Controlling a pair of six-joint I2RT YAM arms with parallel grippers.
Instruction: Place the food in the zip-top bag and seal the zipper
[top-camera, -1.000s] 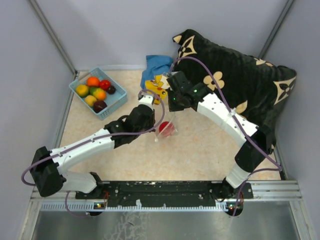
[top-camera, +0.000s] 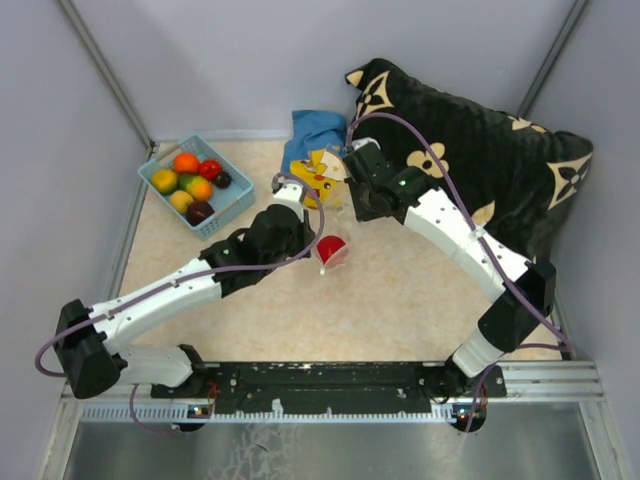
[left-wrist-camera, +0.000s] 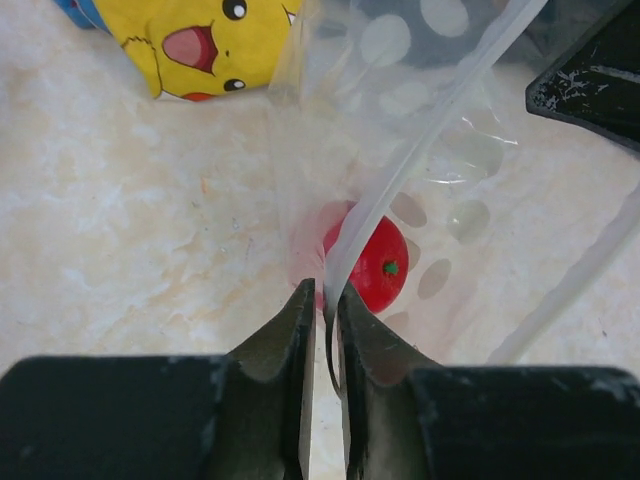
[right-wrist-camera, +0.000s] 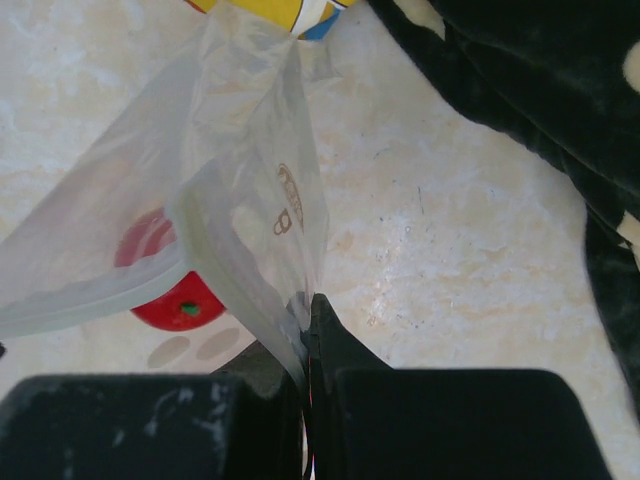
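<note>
A clear zip bag (right-wrist-camera: 130, 170) stands on the table between my grippers, a red tomato (left-wrist-camera: 385, 270) inside it. My left gripper has its fingers slightly apart around one zipper edge of the bag; whether they grip it is unclear. My right gripper is shut on the other side of the bag's top edge, to the right of the tomato. In the top view both grippers flank the bag at the table's middle.
A blue basket (top-camera: 228, 210) of fruit sits at the back left. A yellow face cloth (top-camera: 310, 170), a blue cloth (top-camera: 315, 130) and a large black patterned cushion (top-camera: 470, 150) lie at the back. The front of the table (top-camera: 270, 330) is clear.
The left gripper went leftward and toward the back. The right gripper has moved slightly rightward compared with a second ago.
</note>
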